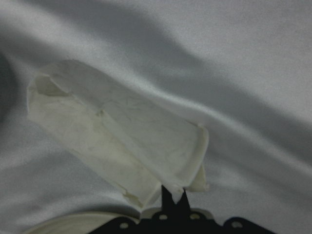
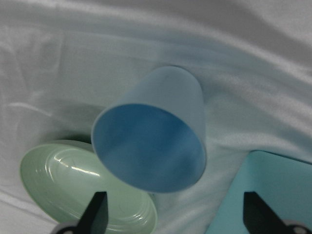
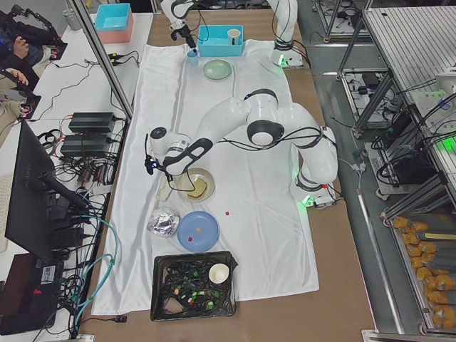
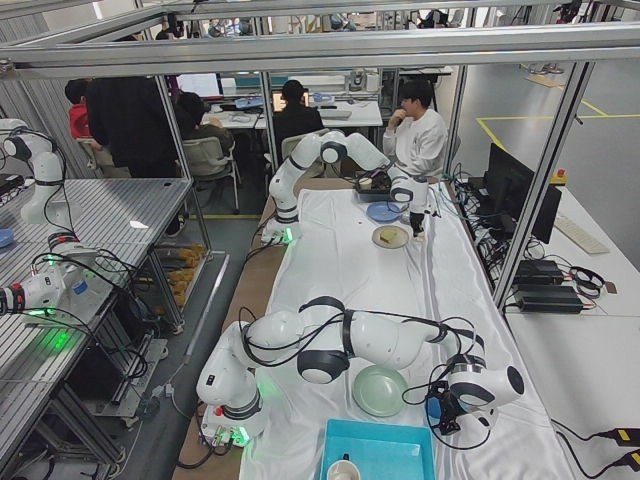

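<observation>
A crushed off-white paper cup (image 1: 117, 131) fills the left wrist view, above white cloth. My left gripper is at its lower corner, fingers close together and apparently shut on that corner. My right gripper stands open over an upright light-blue cup (image 2: 190, 112), nothing between its fingers. A pale green dish (image 2: 68, 180) is beside the cup. In the camera left view, the left arm is over a plate (image 3: 209, 176) with yellowish food (image 3: 199, 189).
A turquoise bin (image 4: 378, 440) stands beside the right arm. A blue plate (image 3: 198, 231), crumpled foil (image 3: 163, 222) and a black tray (image 3: 231, 299) with debris lie beyond the left arm. The cloth's middle is mostly clear.
</observation>
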